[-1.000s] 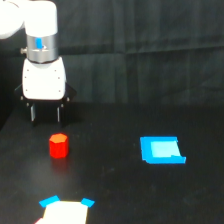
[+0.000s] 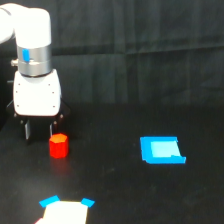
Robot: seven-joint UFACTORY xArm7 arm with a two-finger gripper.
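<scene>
A small red block (image 2: pixel 58 147) stands on the dark table at the left. Up and to the left of it in the camera view is my white gripper (image 2: pixel 39 130), pointing downward. Its two dark fingers are apart, and nothing shows between them. The right finger appears close to the block's upper left edge; whether they touch is hard to tell.
A pale square edged with blue tape (image 2: pixel 164 150) lies on the table at the right. Another pale patch with blue tape (image 2: pixel 66 212) is cut off by the bottom edge. Between them the table is bare.
My gripper has come down and a little to the left, so its fingers are nearer the red block. The block and the taped squares have stayed put.
</scene>
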